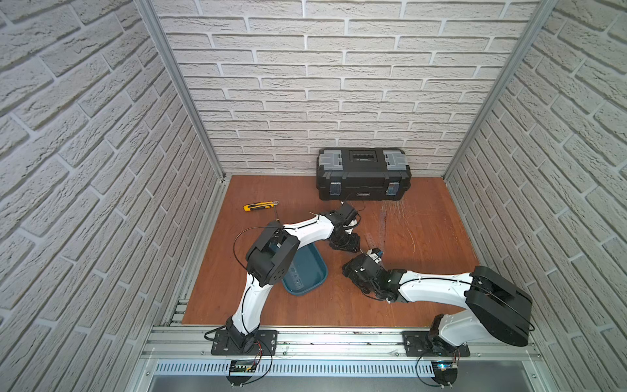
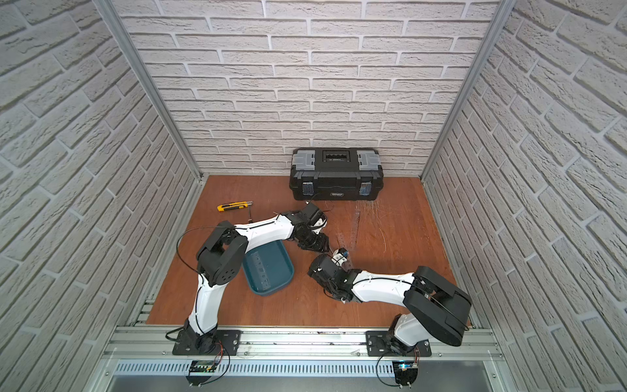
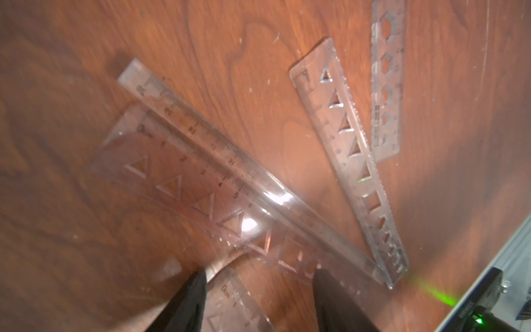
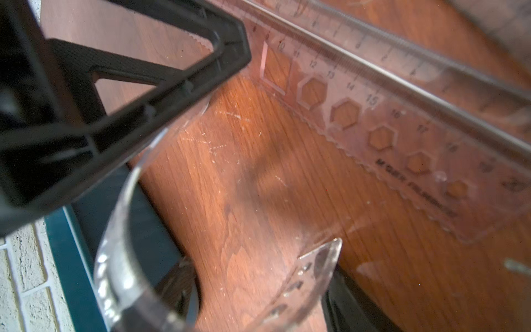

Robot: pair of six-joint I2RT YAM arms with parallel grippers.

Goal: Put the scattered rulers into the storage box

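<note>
My left gripper is shut on a clear ruler (image 3: 232, 304), whose zero end shows between its fingers. In the right wrist view, a bent clear strip (image 4: 127, 221) curves beneath the left gripper's black finger (image 4: 182, 99). My right gripper stands open low over the table, a clear ruler end (image 4: 298, 276) showing between its fingers. Two overlapping rulers (image 3: 199, 166) lie just beyond the left gripper, with another ruler (image 3: 354, 155) and a hole-patterned one (image 3: 387, 83) farther off. The teal box (image 2: 285, 268) holds a ruler (image 2: 260, 271).
A black toolbox (image 1: 363, 173) stands against the back wall. The yellow cutter (image 1: 260, 205) lies at the back left. Thin clear pieces (image 1: 395, 209) lie in front of the toolbox. Both grippers are close together; the right side of the table is mostly clear.
</note>
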